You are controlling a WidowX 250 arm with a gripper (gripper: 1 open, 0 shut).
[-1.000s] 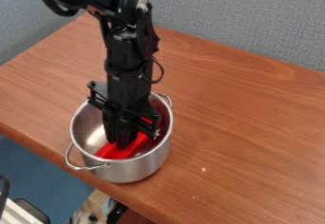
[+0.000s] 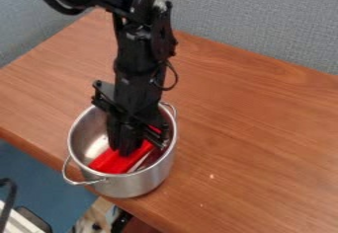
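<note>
A steel pot (image 2: 134, 182) with two wire handles stands near the front left edge of the wooden table. A red object (image 2: 111, 161) lies inside it, with a thin light item beside it on the right. My black gripper (image 2: 126, 140) reaches down into the pot over the red object. Its fingertips are dark and partly hidden, so I cannot tell whether they hold anything.
The table (image 2: 251, 138) is clear to the right and behind the pot. A grey wall (image 2: 264, 20) runs along the back. The table drops off at the left front, above a blue floor.
The gripper has shifted very slightly within the pot, and a bit more of the light item beside the red object shows. Otherwise little differs.
</note>
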